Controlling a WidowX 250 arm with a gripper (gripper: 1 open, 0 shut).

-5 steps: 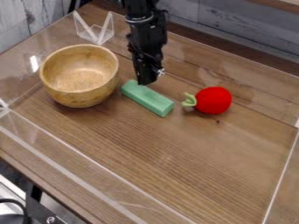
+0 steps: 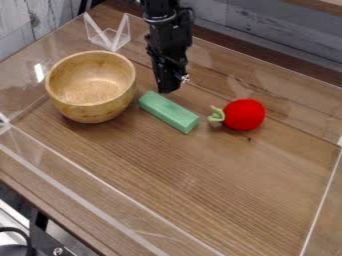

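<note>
My gripper (image 2: 167, 76) hangs at the upper middle on its black arm, shut, with nothing visible between its fingers. Just below it a green block (image 2: 168, 112) lies flat on the wooden table. Left of both is a wooden bowl (image 2: 90, 108), empty. A red tomato-like object (image 2: 243, 115) with a green top lies to the right of the block.
The front half and right side of the table (image 2: 201, 190) are clear. A grey wall edge runs along the back. Black cable shows at the lower left corner.
The arm has shifted very slightly; the bowl, block and red object have not moved.
</note>
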